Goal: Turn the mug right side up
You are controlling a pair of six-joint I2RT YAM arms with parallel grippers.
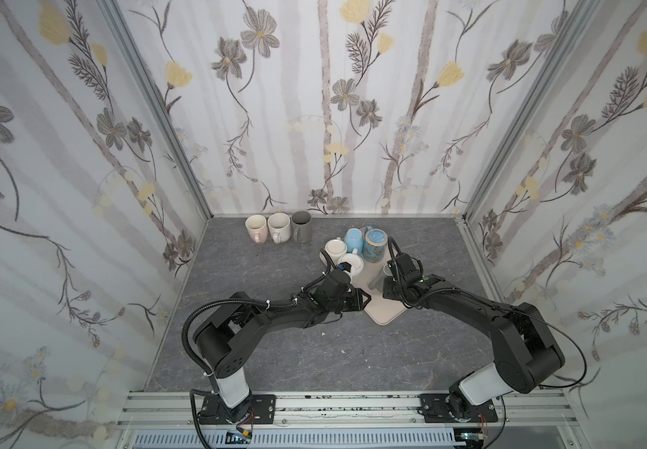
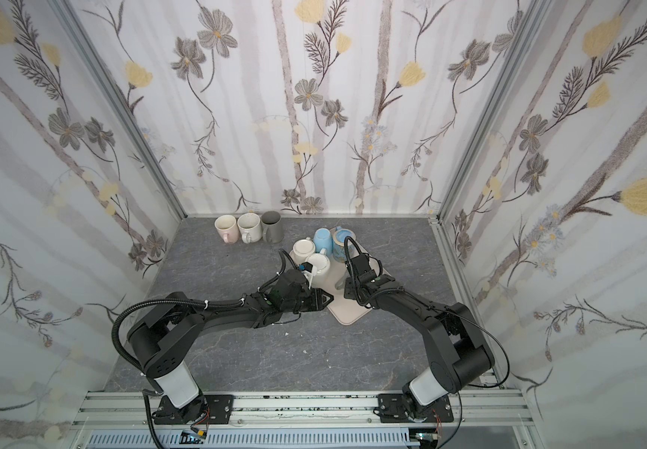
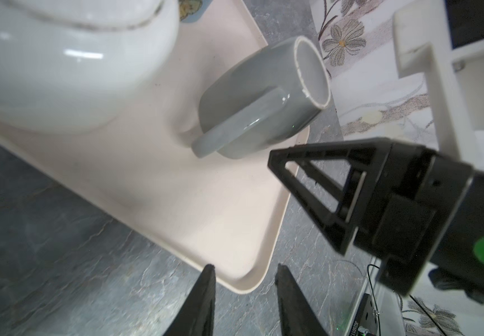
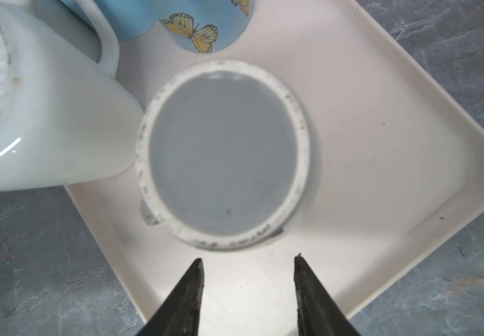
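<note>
The grey mug (image 4: 223,154) stands upside down on the pale pink tray (image 4: 398,246), its base toward the right wrist camera. In the left wrist view the handle of the grey mug (image 3: 253,100) runs down its near side. My right gripper is open at the mug's front edge, with only bare tray between its fingers. Out over the tray's front corner, my left gripper hangs open and empty, apart from the mug. Both arms largely cover the mug in the top views.
A white mug (image 4: 68,106), another pale mug (image 1: 335,249), a light blue mug (image 1: 354,239) and a butterfly mug (image 1: 375,244) crowd the tray's back and left. Three mugs, pink (image 1: 256,229), white (image 1: 280,227) and dark grey (image 1: 301,226), stand at the back left. The front table is clear.
</note>
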